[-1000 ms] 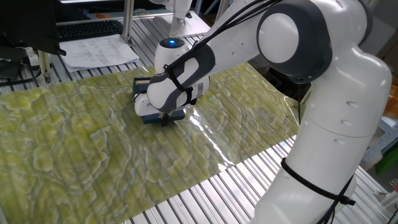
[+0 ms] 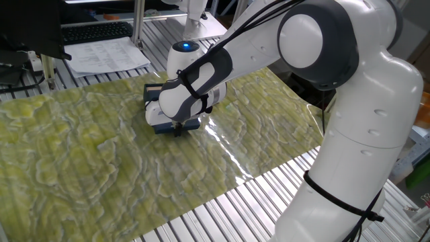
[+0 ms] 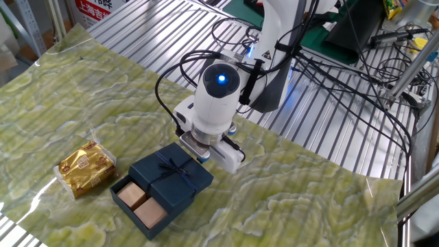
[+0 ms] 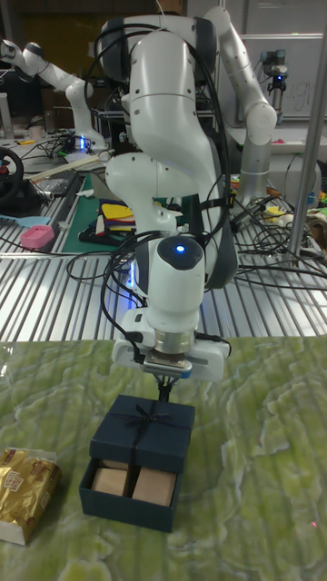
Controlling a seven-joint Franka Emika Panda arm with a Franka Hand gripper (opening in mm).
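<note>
A dark blue gift box stands on the green marbled mat. Its lid, tied with a dark ribbon bow, sits shifted back, leaving part of the box uncovered. Tan blocks show inside that uncovered part. At the lid's far edge, on the robot's side, my gripper points down. Its dark fingers look close together there, but whether they pinch the lid's edge is not clear. In exterior view 1 the fingertips are small against the lid's side, and the hand covers most of the box.
A gold foil packet lies on the mat beside the box. The mat is otherwise mostly clear. Papers and a keyboard are beyond its edge in exterior view 1. Loose black cables trail behind the arm.
</note>
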